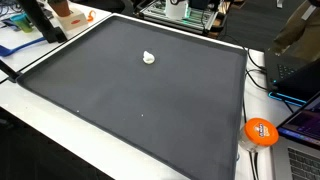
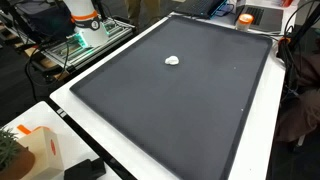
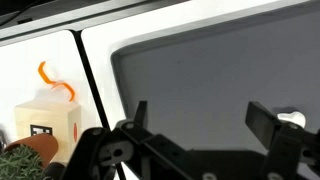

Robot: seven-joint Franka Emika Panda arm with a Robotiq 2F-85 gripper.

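A small white object (image 1: 148, 57), perhaps crumpled, lies alone on the dark grey board. It shows again in exterior view 2 as a white lump (image 2: 172, 60) towards the far part of the board. In the wrist view my gripper stands open, its two dark fingers wide apart above the board. Only bare grey surface is seen between them. The white object (image 3: 291, 118) sits at the right edge of that view, beyond the right finger and partly covered by it.
The grey board (image 2: 160, 110) is otherwise clear. A potted plant (image 3: 35, 152) and a pale wooden box (image 3: 50, 118) stand beside it. An orange-lidded jar (image 1: 261, 132) is on the white table near a laptop (image 1: 300, 155). The white robot base (image 2: 85, 25) stands off the board's edge.
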